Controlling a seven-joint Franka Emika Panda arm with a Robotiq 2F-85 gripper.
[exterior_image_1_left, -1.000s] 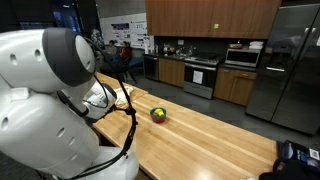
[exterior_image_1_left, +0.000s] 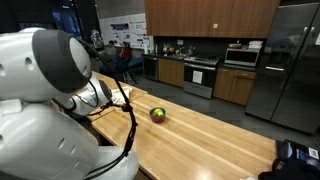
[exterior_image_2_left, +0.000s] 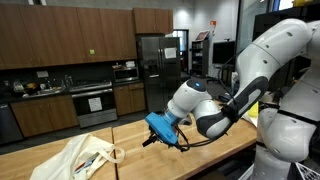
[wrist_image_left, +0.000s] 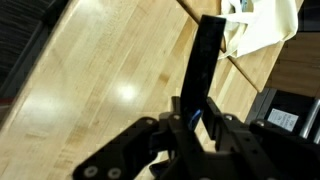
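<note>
In the wrist view a long, dark bar-like object (wrist_image_left: 205, 50) stretches away from my gripper. The fingers look closed around its near end, though dark on dark hides the exact contact. Its kind cannot be made out. The second exterior view shows the gripper (exterior_image_2_left: 163, 132) over the wooden table, with blue on its side; the held object is hard to separate from it there.
A white cloth (exterior_image_2_left: 82, 155) tote bag lies crumpled on the table's left part. A round bowl (exterior_image_1_left: 158, 116) with yellow and green things inside stands on the wooden table (exterior_image_1_left: 200, 140). Beyond the bowl, the tabletop is largely clear.
Between about a second ago and now little differs. The arm in the first exterior view is in a slightly different position than about a second ago.
</note>
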